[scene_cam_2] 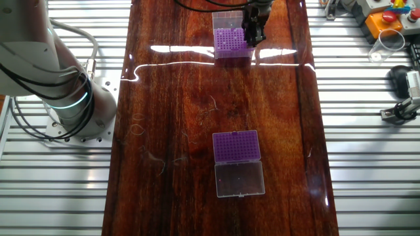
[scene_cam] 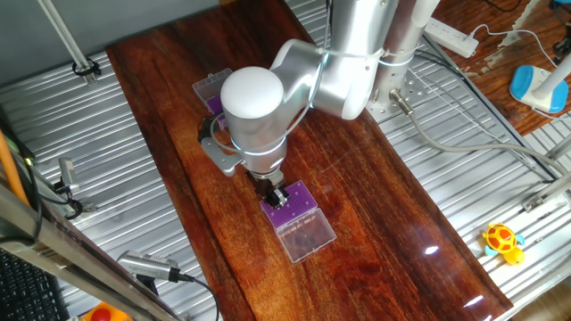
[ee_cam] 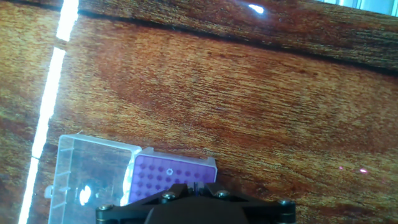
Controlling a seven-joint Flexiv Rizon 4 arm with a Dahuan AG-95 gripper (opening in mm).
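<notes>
My gripper (scene_cam: 281,200) points down over the purple perforated rack (scene_cam: 302,201) of a box whose clear lid (scene_cam: 306,236) lies folded open beside it. The wrist view has this purple rack (ee_cam: 168,173) at the bottom, with the black gripper overlapping its near edge. Its fingertips look close together there; whether something thin sits between them is too dark and small to make out. In exterior view 2 the gripper (scene_cam_2: 254,31) is at the right side of the far purple rack (scene_cam_2: 230,40). Contact with the rack cannot be judged.
A second open box, with a purple rack (scene_cam_2: 236,145) and clear lid (scene_cam_2: 239,180), lies apart on the wooden table (scene_cam_2: 177,131). My arm partly covers that second box (scene_cam: 212,86) in exterior view 1. Bare wood surrounds both boxes.
</notes>
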